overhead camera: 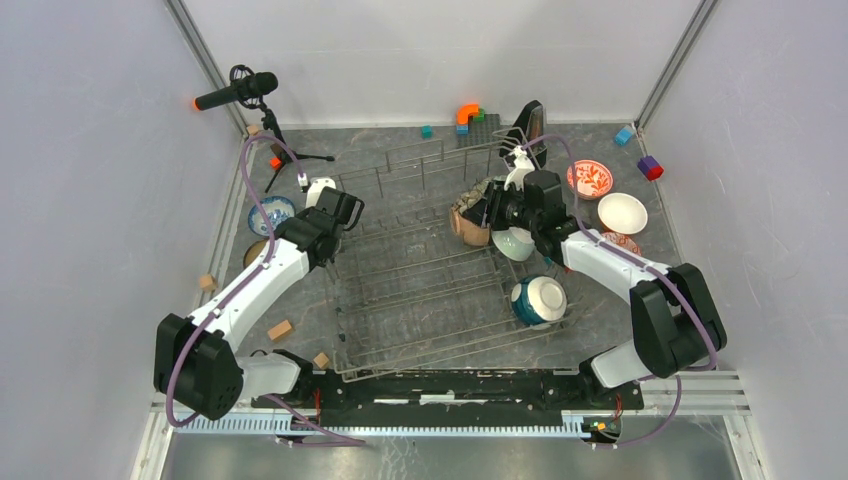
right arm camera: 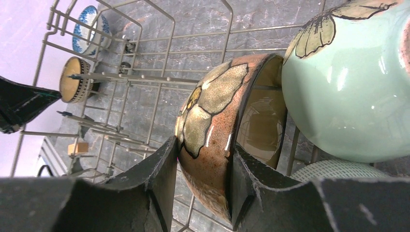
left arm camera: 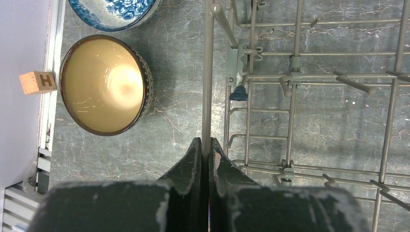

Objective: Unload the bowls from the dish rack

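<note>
The dish rack (overhead camera: pixel 420 263) is a wire frame in the middle of the table. In the left wrist view, my left gripper is shut on a metal rod (left arm camera: pixel 208 72) at the rack's left side. An orange-brown flower-patterned bowl (right arm camera: pixel 212 104) stands tilted on edge in the rack. My right gripper is part open there, one finger against the bowl's outside and the other by its dark rim. Right beside it is a pale green bowl (right arm camera: pixel 343 92). A teal bowl with a white base (overhead camera: pixel 540 300) lies in the rack's front right.
Left of the rack sit a tan bowl (left arm camera: pixel 104 86) and a blue-white bowl (left arm camera: pixel 116 9). On the right are an orange patterned bowl (overhead camera: pixel 590 179) and a white bowl (overhead camera: pixel 622 213). A microphone stand (overhead camera: pixel 270 130) occupies the back left.
</note>
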